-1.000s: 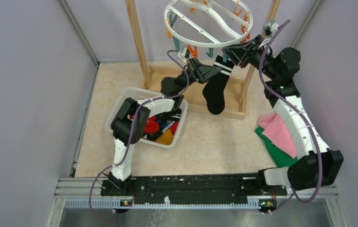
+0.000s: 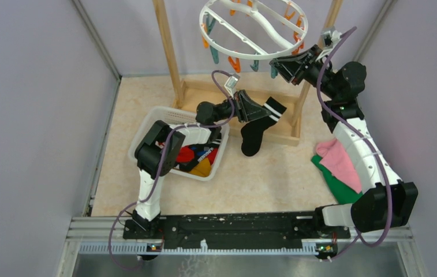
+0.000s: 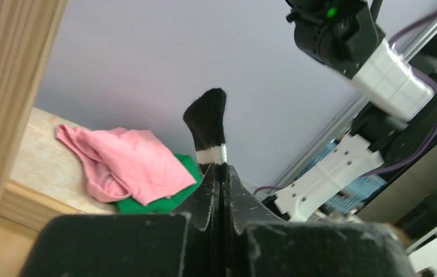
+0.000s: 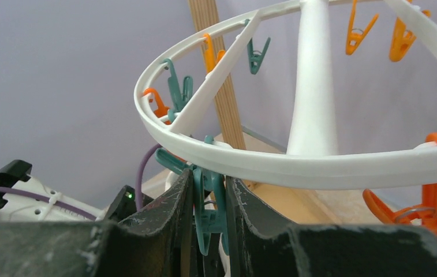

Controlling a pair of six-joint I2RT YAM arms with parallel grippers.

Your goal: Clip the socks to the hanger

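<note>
A black sock with white stripes [image 2: 253,136] is pinched by my left gripper [image 2: 257,113] near its striped cuff, below the hanger and apart from it. In the left wrist view the sock's cuff [image 3: 207,124] sticks up from the shut left fingertips and leans to one side. The round white hanger [image 2: 236,56] carries orange and teal clips. My right gripper is shut on a teal clip [image 4: 209,219] at the hanger's rim, and no sock shows in that clip. The top view hides most of this clip behind the right fingers.
A white basket [image 2: 134,144] with several socks stands under the left arm. Pink cloth [image 2: 340,163] and green cloth [image 2: 332,183] lie on the right. Wooden posts [image 2: 170,49] flank the hanger. The front middle of the table is clear.
My left gripper has moved down with the sock, whose cuff was up beside the right gripper and now tilts lower, away from the clip. The right arm has hardly moved.
</note>
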